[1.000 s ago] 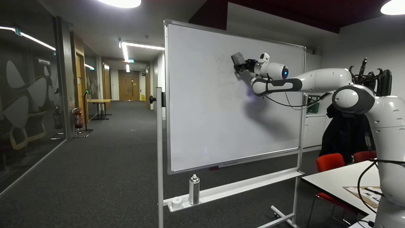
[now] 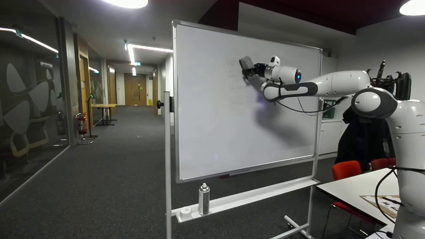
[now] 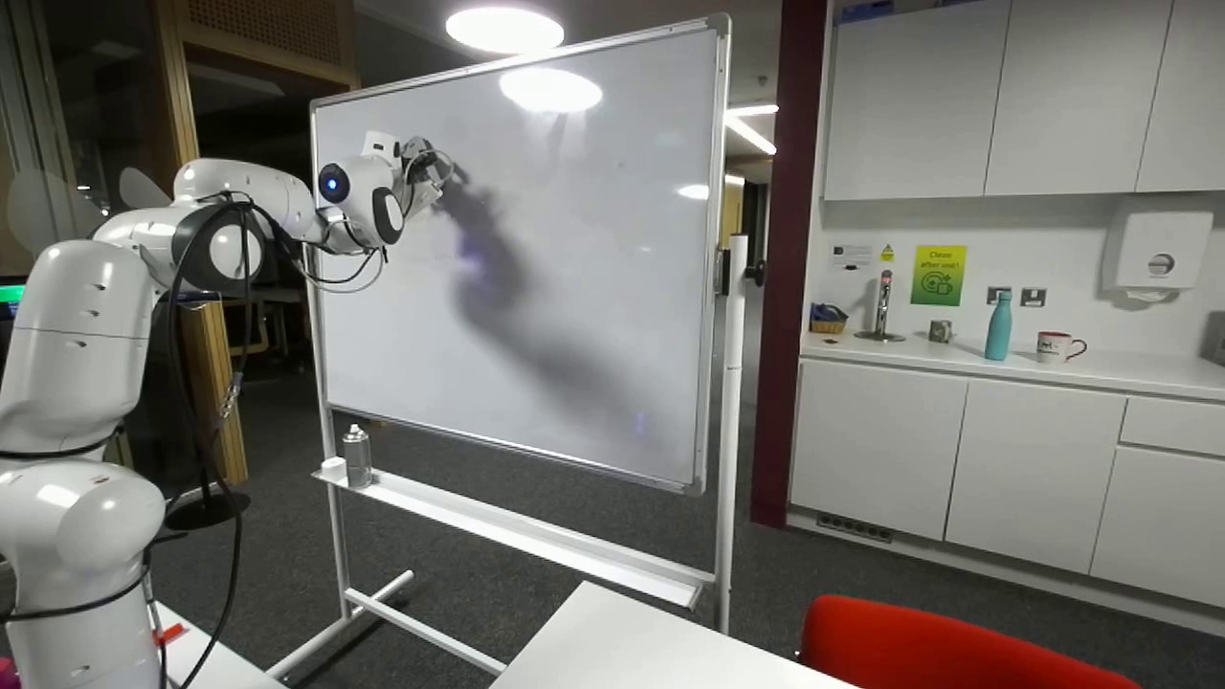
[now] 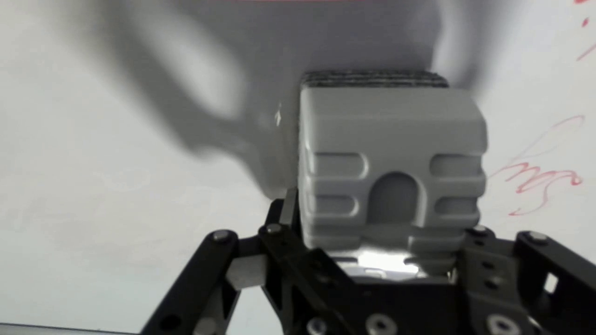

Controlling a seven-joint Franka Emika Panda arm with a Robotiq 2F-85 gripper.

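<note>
A grey eraser (image 4: 391, 128) with a dark layered felt pad is held between the black fingers of my gripper, which is shut on it. In exterior view 1 the eraser (image 2: 246, 63) is at the upper middle of the whiteboard (image 2: 223, 135), with my gripper (image 2: 251, 71) to its lower right. The felt faces the board; whether it presses on the surface I cannot tell. Faint writing (image 2: 237, 87) shows left of and below the gripper. The wrist view shows red marker strokes (image 4: 539, 177) right of the eraser, while the board left of it is mostly bare with faint smudges.
On the ledge (image 2: 255, 195) below the board stand a silver spray can (image 2: 204, 199) and a small white roll (image 2: 185, 213). A white table (image 2: 358, 187) and red chair (image 2: 345, 170) are at the right. The lower board is unobstructed.
The gripper and eraser have shifted slightly left along the board, the eraser also a little lower. The eraser remains held; the can and roll have not moved.
</note>
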